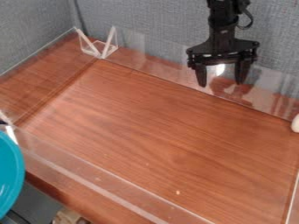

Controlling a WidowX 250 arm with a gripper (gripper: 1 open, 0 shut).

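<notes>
My black gripper (222,73) hangs from the top of the view at the back right, in front of the grey padded wall and the clear back edge of the tray. Its two dark fingers point down, wide apart, so it is open. A bright, reflective patch shows between them; I cannot tell whether it is an object or the clear wall behind.
A bare wooden floor (152,140) fills the clear-walled tray. A white bracket (97,45) sits at the back left corner. A cyan round object (7,175) is outside at the lower left, and a white item (295,124) is at the right edge.
</notes>
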